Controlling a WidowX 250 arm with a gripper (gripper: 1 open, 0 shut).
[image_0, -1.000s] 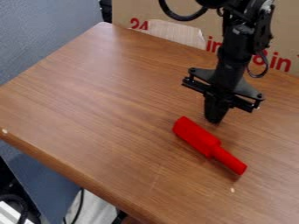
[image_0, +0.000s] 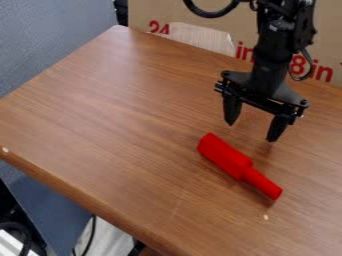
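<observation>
A red bottle-shaped object (image_0: 239, 166) lies on its side on the wooden table (image_0: 114, 120), its narrow end toward the lower right. My black gripper (image_0: 253, 130) hangs open above and behind it, at the right of the view, its two fingers apart with nothing seen between them. The gripper is not touching the red object.
A cardboard sheet (image_0: 158, 18) with red lettering stands behind the table. The table's left half is bare. Past its left edge are a blue-grey surface (image_0: 40, 55) and some dark cables.
My gripper has risen a little from its lower position and its fingers have spread from close together to apart. The red object has not moved.
</observation>
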